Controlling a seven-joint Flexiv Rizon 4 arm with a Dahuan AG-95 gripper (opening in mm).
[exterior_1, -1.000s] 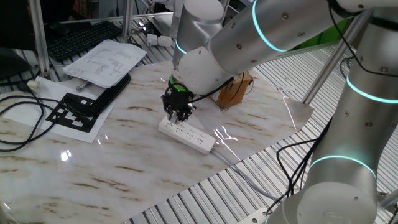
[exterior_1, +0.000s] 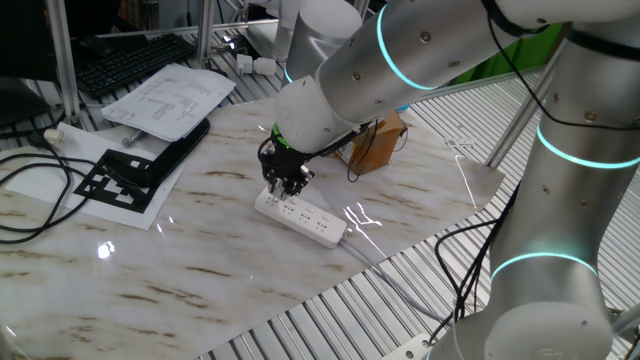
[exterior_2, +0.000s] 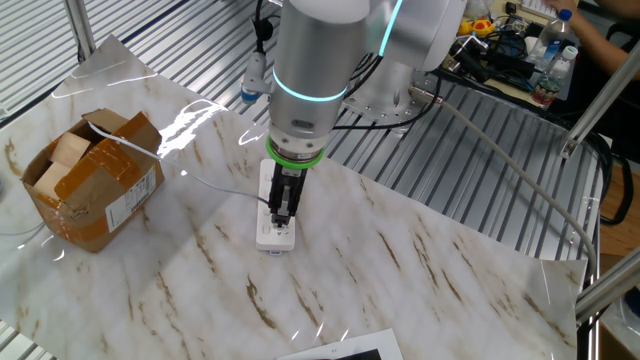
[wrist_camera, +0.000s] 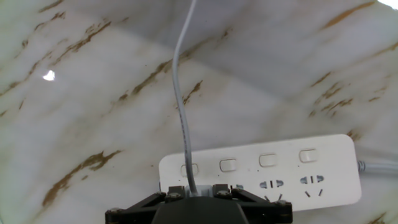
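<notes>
A white power strip (wrist_camera: 261, 171) lies flat on the marble-patterned table, with a row of switches and sockets on top. Over the strip's end away from its own cord, my gripper is shut on a pale plug (wrist_camera: 200, 188). Only a little of that plug shows between the fingers. From it a thin grey cable (wrist_camera: 180, 93) runs up the wrist view. In the second exterior view the gripper (exterior_2: 281, 218) points down onto the strip (exterior_2: 275, 240). Whether the plug's prongs are in a socket is hidden.
An open cardboard box (exterior_2: 95, 185) stands on the table, the thin cable passing over it. A printed marker sheet (exterior_1: 120, 185), a black object (exterior_1: 175, 155) and papers (exterior_1: 168, 100) lie at the other side. The strip's thick cord (exterior_1: 385, 275) runs toward the robot base.
The arm's links have shifted slightly to the left and the wrist has tilted a little. The gripper's tip stays over the same end of the strip, which has not visibly moved.
</notes>
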